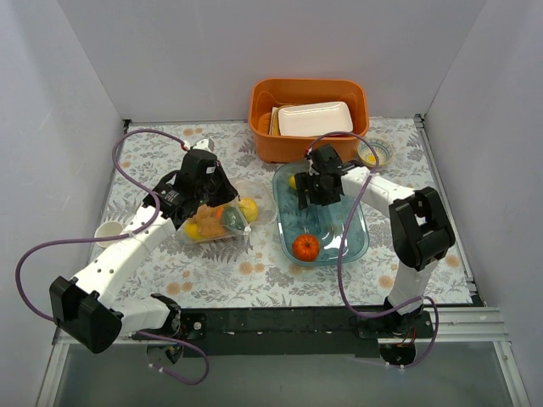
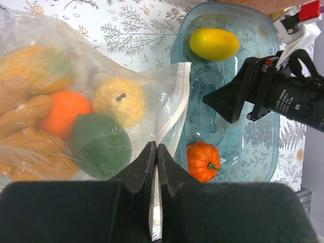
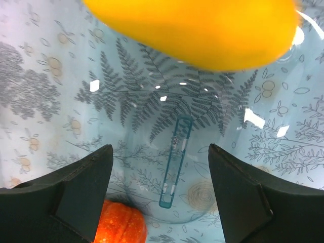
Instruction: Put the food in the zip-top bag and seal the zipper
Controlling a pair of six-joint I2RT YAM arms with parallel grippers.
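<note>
A clear zip bag (image 2: 109, 63) lies left of the tray, with an orange fruit (image 2: 65, 114), a pale yellow fruit (image 2: 120, 101), a green piece (image 2: 99, 147) and brown food (image 2: 30, 136) inside. My left gripper is shut on the edge of the bag's mouth. A yellow mango-like fruit (image 2: 214, 44) rests in the blue tray (image 1: 361, 242). My right gripper stands open over the tray, nothing between its fingers; the yellow fruit lies beyond the fingertips at the top of the right wrist view. A small orange pumpkin (image 2: 203, 161) sits in the tray's near left corner.
Behind the tray stands an orange bin (image 1: 271, 151) with a white tray (image 1: 316, 119) in it. A bowl (image 1: 383, 153) is at the back right, a white cup (image 1: 109, 231) at far left. The front of the table is clear.
</note>
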